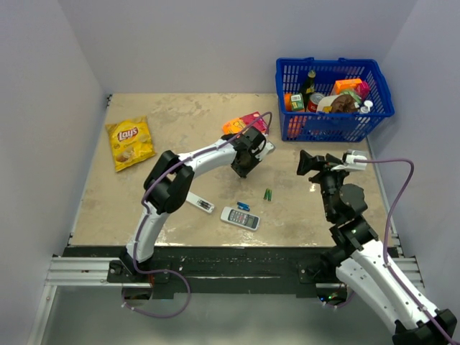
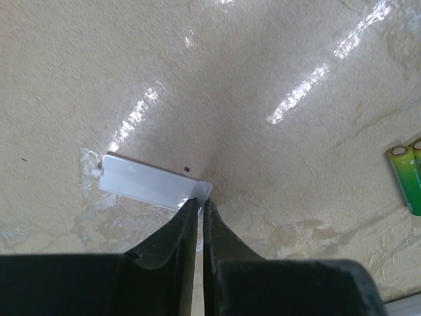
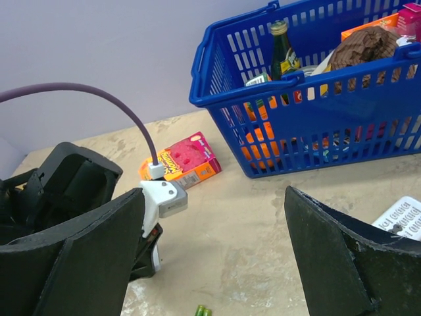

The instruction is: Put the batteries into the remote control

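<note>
In the left wrist view a pale flat cover (image 2: 148, 181) lies with its right end at the fingertips of my left gripper. Those fingertips are close together; whether the cover is pinched cannot be told. In the top view my left gripper (image 1: 244, 175) hides the cover. A white remote with an open battery bay (image 1: 200, 202) lies left of a grey-keyed remote (image 1: 239, 218). Blue batteries (image 1: 243, 206) rest just above the keyed remote, and green batteries (image 1: 268, 195) to the right. My right gripper hangs open and empty, off to the right.
A blue basket (image 1: 316, 129) full of groceries stands at the back right. The yellow chip bag (image 1: 130, 142) is at the left, and a pink and orange box (image 1: 244, 122) is behind my left gripper. Bare table lies between the green batteries and right arm.
</note>
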